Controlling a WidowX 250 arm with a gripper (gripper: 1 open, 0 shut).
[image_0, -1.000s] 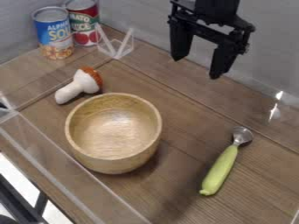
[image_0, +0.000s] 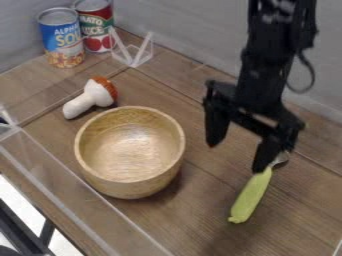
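Observation:
The black gripper (image_0: 250, 130) hangs low on the right, open, its fingers spread above the green-handled utensil (image_0: 250, 195) lying on the wooden counter. The utensil's metal end is partly hidden behind the gripper. A light wooden bowl (image_0: 131, 175) sits left of the utensil, apart from it.
A white toy with an orange top (image_0: 90, 96) lies at the upper left. Two cans (image_0: 64, 40) stand in the back left corner beside a clear plastic piece. A wall runs along the back; the counter between bowl and wall holds the toy, the cans and the clear plastic piece.
The gripper has moved down from high at the back toward the utensil. The bowl, utensil, toy and cans look unmoved.

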